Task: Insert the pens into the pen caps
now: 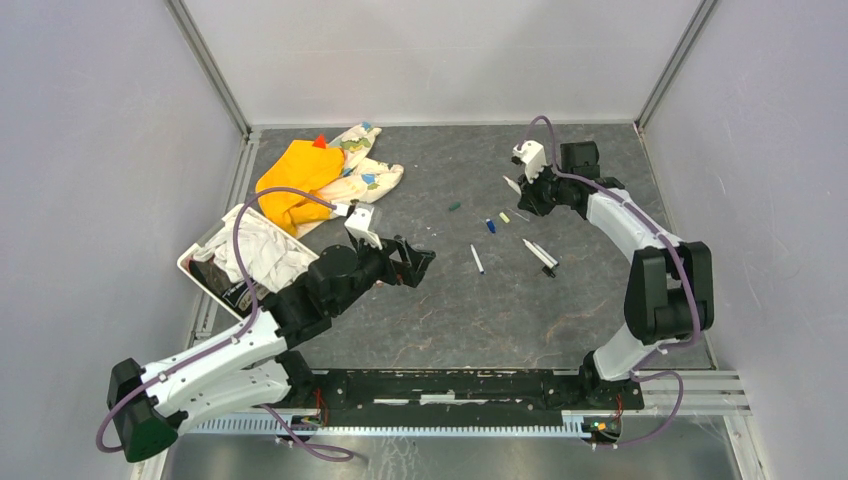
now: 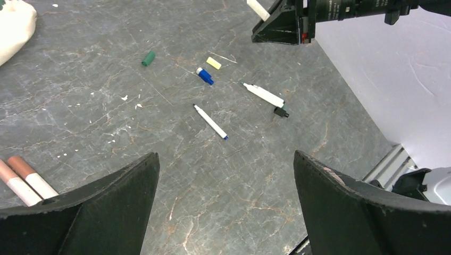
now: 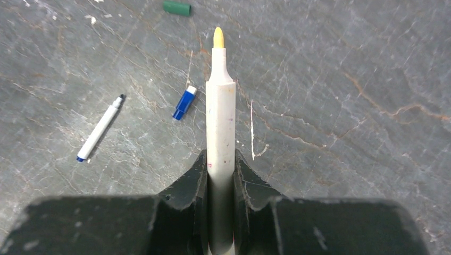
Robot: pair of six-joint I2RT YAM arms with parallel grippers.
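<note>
My right gripper (image 1: 528, 188) is shut on a white pen (image 3: 220, 122) with a yellow tip, raised above the mat. A yellow cap (image 2: 214, 62), blue cap (image 2: 205, 75), green cap (image 2: 148, 58) and black cap (image 2: 281, 112) lie on the table, with a blue-ended pen (image 2: 210, 121) and white pens (image 2: 262, 94) near the black cap. My left gripper (image 1: 410, 262) is open over the left-middle area, nothing between its fingers; two orange-and-white sticks (image 2: 30, 180) show at the left of its wrist view.
A bin (image 1: 196, 260) with white cloth and yellow and patterned fabrics (image 1: 298, 175) occupy the left side. The grey table's front middle is clear.
</note>
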